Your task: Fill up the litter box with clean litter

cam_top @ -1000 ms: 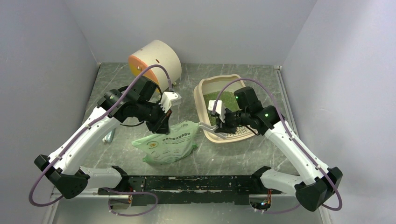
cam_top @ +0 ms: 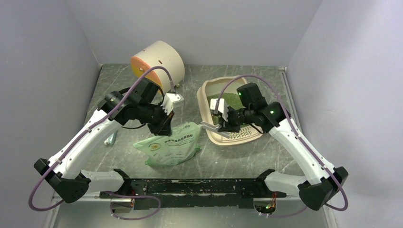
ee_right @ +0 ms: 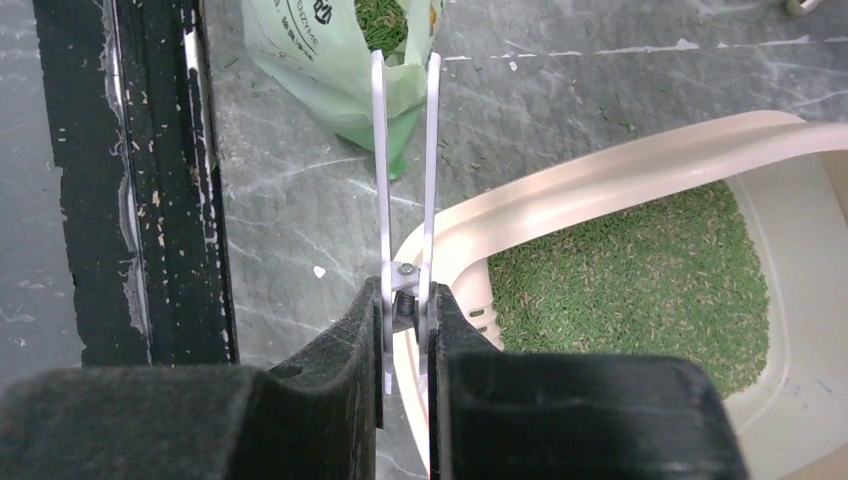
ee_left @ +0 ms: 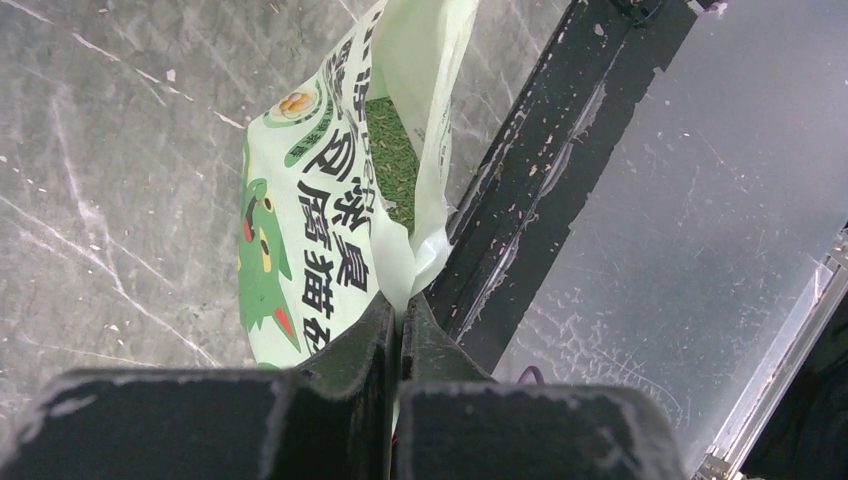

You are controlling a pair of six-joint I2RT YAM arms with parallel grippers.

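A green litter bag stands on the table, open at the top with green pellets inside. My left gripper is shut on the bag's top edge. My right gripper is shut on a pale bag-sealing clip, whose two long jaws reach the bag's right corner. The cream litter box lies right of the bag, below my right arm, with green pellets on its floor.
A cream cylinder with an orange end lies at the back left. A small pale tool is at the left. Walls enclose three sides; a black strip runs along the front edge.
The right arm with the clip moved slightly left. The left arm and bag are nearly unchanged.
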